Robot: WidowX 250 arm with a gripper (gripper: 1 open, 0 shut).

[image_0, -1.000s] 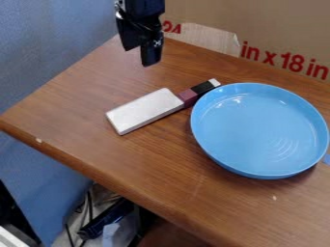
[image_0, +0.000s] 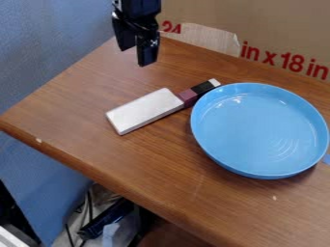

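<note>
My gripper hangs high over the back left of the wooden table, dark and small in the view; whether its fingers are apart is hard to tell. Below it lies a flat white-silver bar, angled up to the right, with a maroon and dark section at its upper end. A light blue plate sits on the right of the table, close beside that bar.
A cardboard box with red lettering stands along the back. The table is clear at left and front. Its front-left edge drops to clutter below.
My gripper has shifted very slightly up and to the left. The bar and the plate stay where they were.
</note>
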